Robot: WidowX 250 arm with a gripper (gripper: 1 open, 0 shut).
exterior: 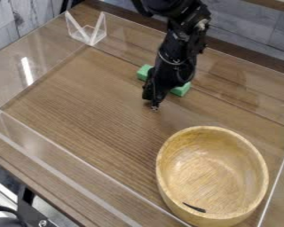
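Observation:
My black gripper (153, 97) is low over the wooden table at the upper middle, its fingertips near the surface in front of a green block (179, 87). The block is partly hidden behind the arm. The gripper appears shut, with nothing clearly visible between its fingers.
A large light-coloured wooden bowl (212, 153) occupies the lower right of the table. A clear, V-shaped plastic holder stands at the upper left. The middle left of the table is clear.

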